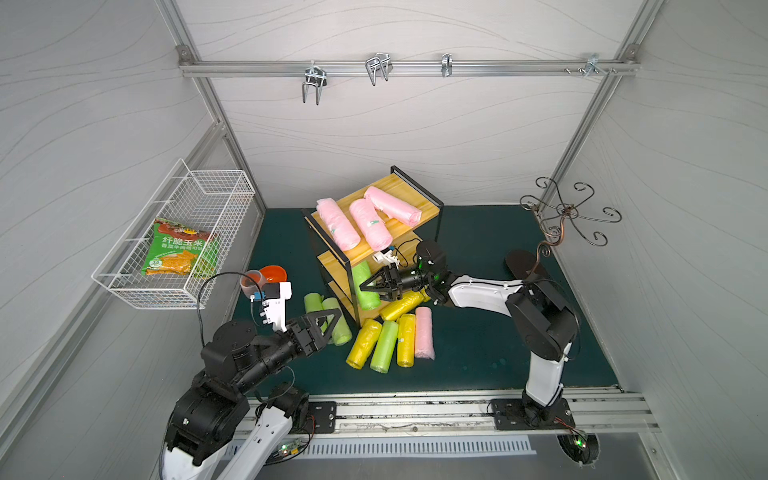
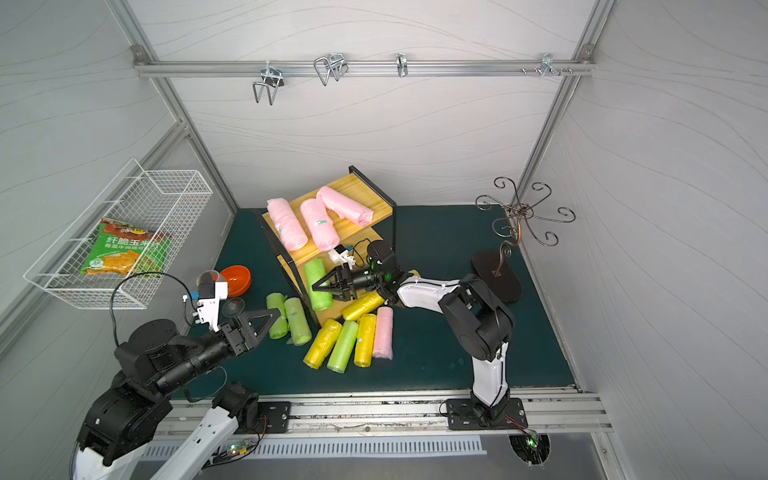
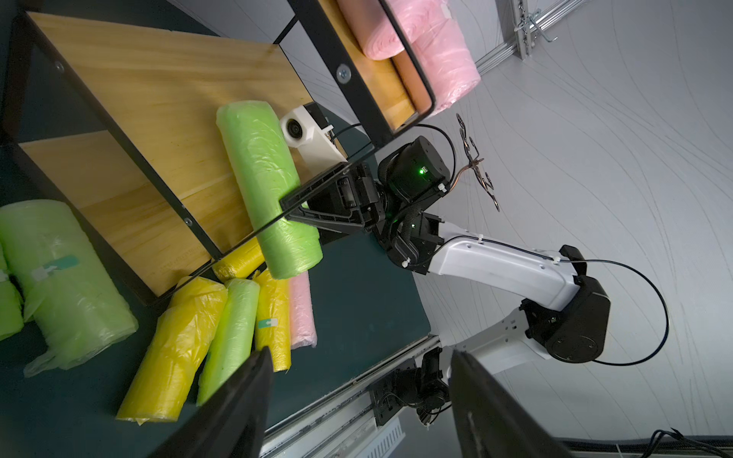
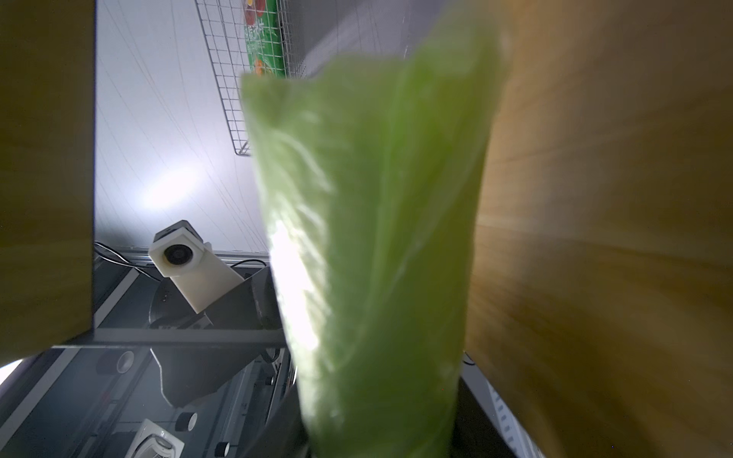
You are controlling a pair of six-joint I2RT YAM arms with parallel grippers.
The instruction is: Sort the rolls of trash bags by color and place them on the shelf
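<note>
My right gripper [image 1: 374,285] is shut on a green roll [image 3: 263,183], holding it over the shelf's middle board [image 3: 171,99] beneath the top one. That roll fills the middle of the right wrist view. Three pink rolls [image 1: 372,224] lie on the top board. In front of the shelf, on the table, are a yellow roll [image 1: 364,343], a green roll [image 1: 384,346], another yellow roll [image 1: 405,340] and a pink roll [image 1: 424,333]. A further yellow roll [image 1: 401,306] lies behind them. Two green rolls [image 1: 338,321] rest left of the shelf. My left gripper [image 1: 329,324] hangs empty nearby, fingers apart.
A wire basket [image 1: 144,303] with a snack bag hangs on the left wall. An orange bowl [image 2: 235,281] stands at the table's left. A curly metal stand [image 1: 565,211] is at the right. Table space right of the rolls is clear.
</note>
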